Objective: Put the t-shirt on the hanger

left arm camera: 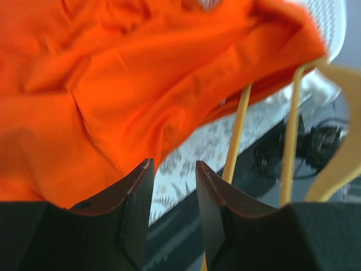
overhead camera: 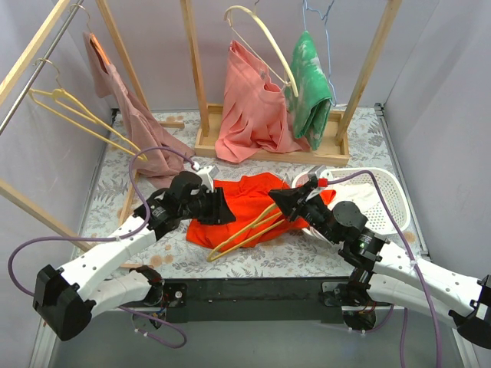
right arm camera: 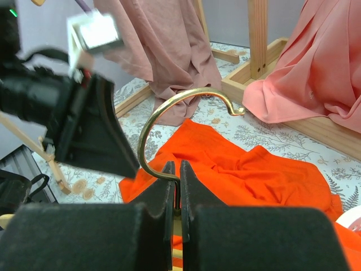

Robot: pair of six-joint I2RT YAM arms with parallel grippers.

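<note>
The orange-red t shirt (overhead camera: 253, 188) lies spread and rumpled on the patterned table. Above it slants a yellow hanger (overhead camera: 252, 225), its bars running down to the left toward the table's front. My right gripper is shut on the base of the hanger's brass hook (right arm camera: 145, 135), which curves up past the fingertips. Left of the hanger, over the shirt, my left gripper (overhead camera: 222, 210) points down with its fingers part open. Only a gap shows between its fingertips in the left wrist view; the hanger bar (left arm camera: 237, 132) passes beside them, on the right.
A white basket (overhead camera: 397, 201) with pale cloth stands at the right, beside the right arm. Pink and green garments (overhead camera: 310, 92) hang at the back over a wooden frame (overhead camera: 205, 142). Another yellow hanger (overhead camera: 77, 115) and a mauve garment (overhead camera: 126, 100) hang from the left rail.
</note>
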